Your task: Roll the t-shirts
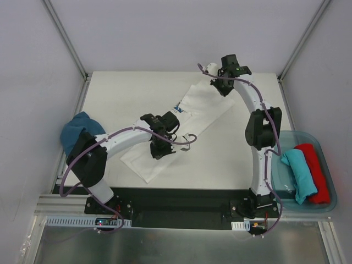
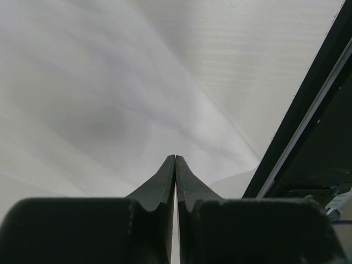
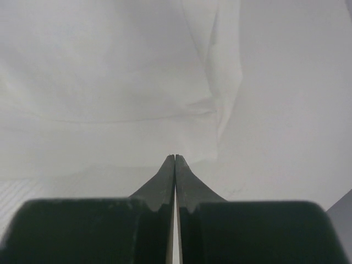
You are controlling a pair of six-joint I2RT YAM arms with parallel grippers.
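A long, folded white t-shirt (image 1: pixel 203 113) lies diagonally on the pale table, running from front left to back right, with a dark blue printed patch near its middle. Over its front-left part is my left gripper (image 1: pixel 158 157). In the left wrist view that gripper is shut with nothing showing between its tips, and white cloth (image 2: pixel 110 121) spreads beyond them. At the back-right end stands my right gripper (image 1: pixel 223 94). The right wrist view has this gripper shut too, its tips near a folded cloth edge (image 3: pixel 154 140); whether they touch it I cannot tell.
A teal bin (image 1: pixel 275 181) at the right holds a rolled teal shirt (image 1: pixel 300 176) and a rolled red one (image 1: pixel 315 170). Crumpled blue cloth (image 1: pixel 80 132) rests at the table's left edge. Bare table (image 1: pixel 220 165) lies front right.
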